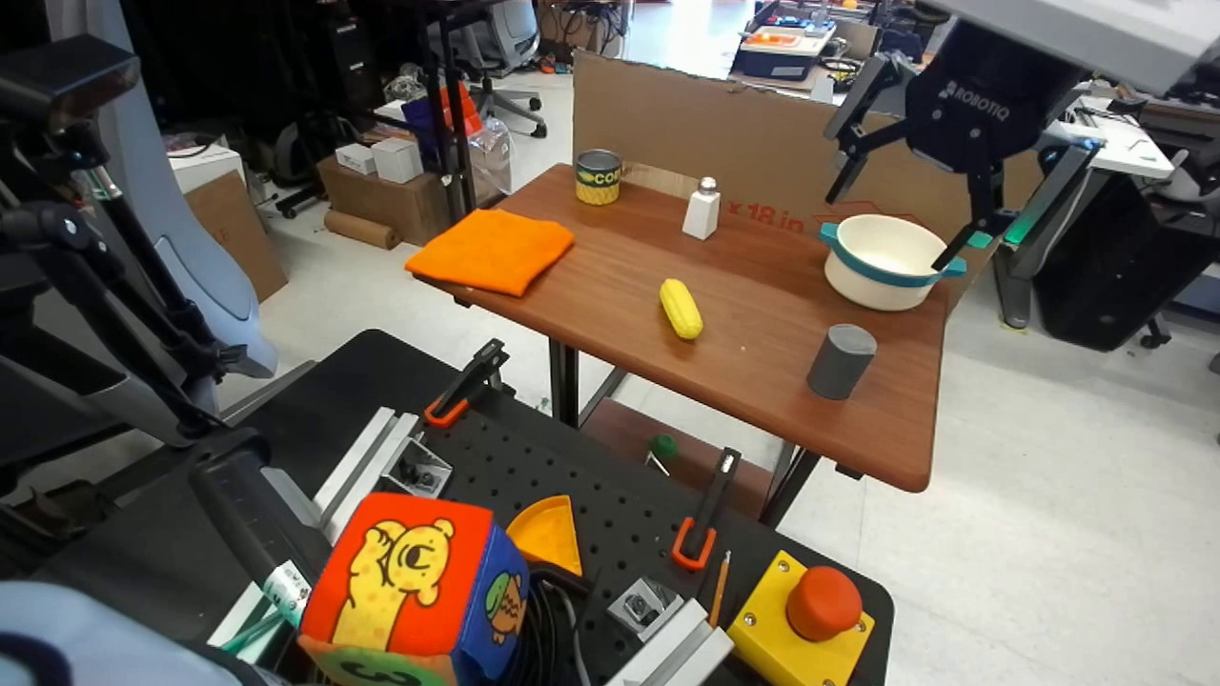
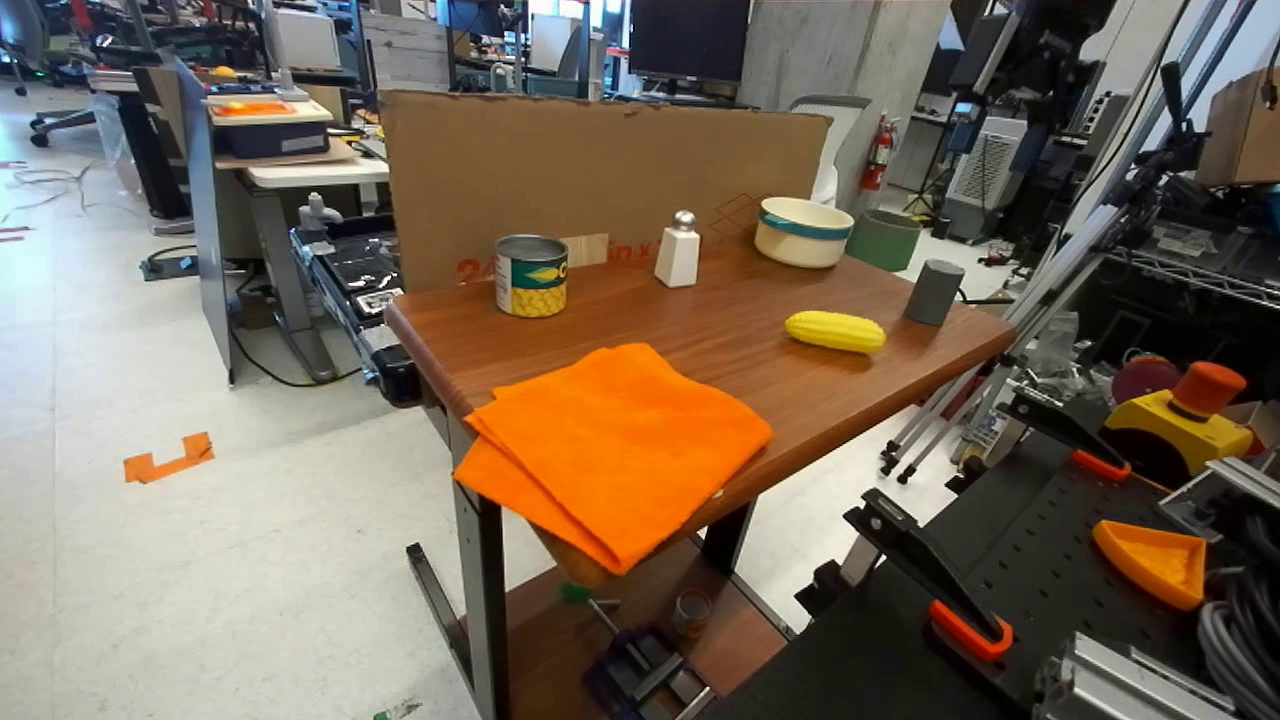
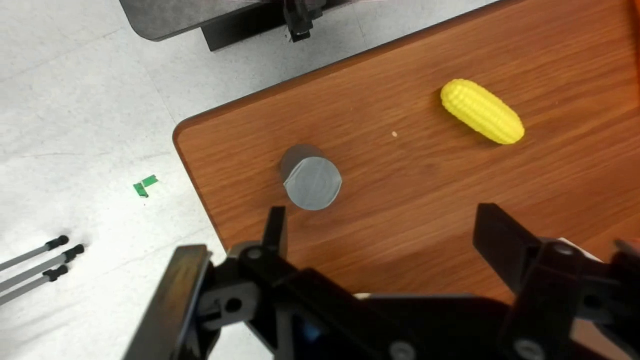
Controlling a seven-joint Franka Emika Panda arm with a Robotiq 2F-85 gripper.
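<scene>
My gripper (image 1: pixel 886 234) hangs high over the pot's end of the table, open and empty. In the wrist view its fingers (image 3: pixel 274 231) stand wide apart, above the table. A cream pot (image 1: pixel 889 257) with a teal band sits at the table's far right corner; the gripper mostly hides it in the wrist view. A grey cylinder (image 3: pixel 313 183) stands near the pot, close to the table's end. The yellow corn cob (image 3: pixel 483 111) lies on bare wood. Further off are a white shaker (image 2: pixel 678 252), a corn can (image 2: pixel 531 277) and a folded orange cloth (image 2: pixel 618 450).
A cardboard sheet (image 2: pixel 576 168) stands upright along the table's back edge. The wooden tabletop (image 1: pixel 755 332) is clear between the cob and the cylinder. A black pegboard bench (image 1: pixel 618 492) with clamps, a soft cube (image 1: pixel 400 572) and a red button (image 1: pixel 823 602) lies apart in front.
</scene>
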